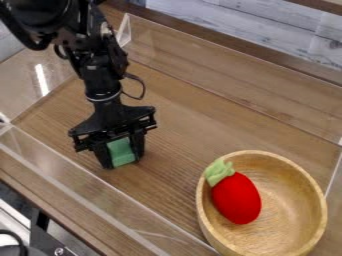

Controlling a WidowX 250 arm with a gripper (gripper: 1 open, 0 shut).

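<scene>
The black gripper (116,140) reaches down to the wooden table at the left, shut on a green object (120,153), which sits low between its fingers at table level. Much of the object is hidden by the fingers, so its exact shape is unclear.
A round light-wooden bowl (294,221) at the lower right holds a red plush vegetable (237,200) with a green top. The table's middle and back are clear. A pale raised border runs along the left and front edges.
</scene>
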